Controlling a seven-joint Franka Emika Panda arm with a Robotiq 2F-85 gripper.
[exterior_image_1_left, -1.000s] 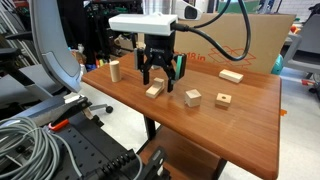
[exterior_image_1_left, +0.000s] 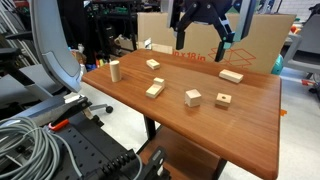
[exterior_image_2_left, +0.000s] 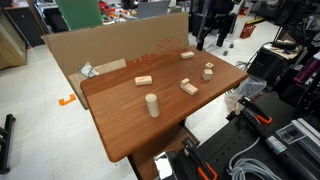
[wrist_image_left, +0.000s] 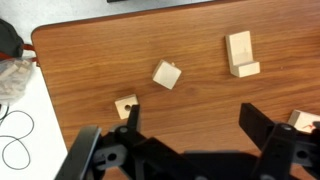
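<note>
High over the wooden table (exterior_image_1_left: 240, 130), my gripper (exterior_image_1_left: 200, 46) stands open, and no object shows between its fingers. Both dark fingers (wrist_image_left: 133, 118) are wide apart in the wrist view. Ahead of them on the tabletop lie a pale cube (wrist_image_left: 166, 74), a small block with a dark hole (wrist_image_left: 126, 106) and a long block with a short piece at one end (wrist_image_left: 240, 55). One more pale block (wrist_image_left: 305, 121) is at the right edge. In exterior view 2, an upright cylinder (exterior_image_2_left: 153, 106) stands near the table's front.
A flat block (exterior_image_1_left: 231, 76) lies toward the back of the table. Behind it rises a cardboard panel (exterior_image_2_left: 125, 48). Coiled grey cable (exterior_image_1_left: 30, 150) lies on the dark bench in front. Much of the tabletop between the blocks is bare.
My gripper has risen from low by the long block and shifted to the right in exterior view 1. The blocks and the cylinder appear unmoved.
</note>
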